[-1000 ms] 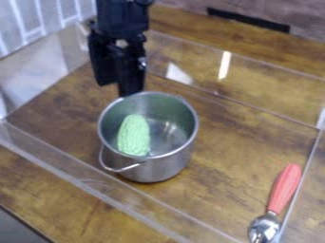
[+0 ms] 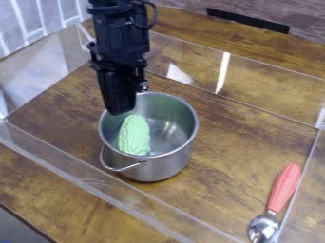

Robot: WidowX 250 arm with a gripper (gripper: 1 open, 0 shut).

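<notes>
A stainless steel pot (image 2: pixel 170 158) with a wire handle stands on the wooden surface. Inside it, on the left side, lies a pale green textured object (image 2: pixel 133 135), like a corn cob. My black gripper (image 2: pixel 124 102) hangs over the pot's left rear rim, fingers pointing down; it looks shut, and I see nothing held in it. Whether its tips touch anything is unclear.
An ice cream scoop with a red handle (image 2: pixel 283 187) lies at the right. Clear transparent walls surround the wooden work area (image 2: pixel 241 123). The wood right of and behind the pot is otherwise bare.
Over the last second the gripper has come slightly forward and down over the pot. The pot and green object stay in place.
</notes>
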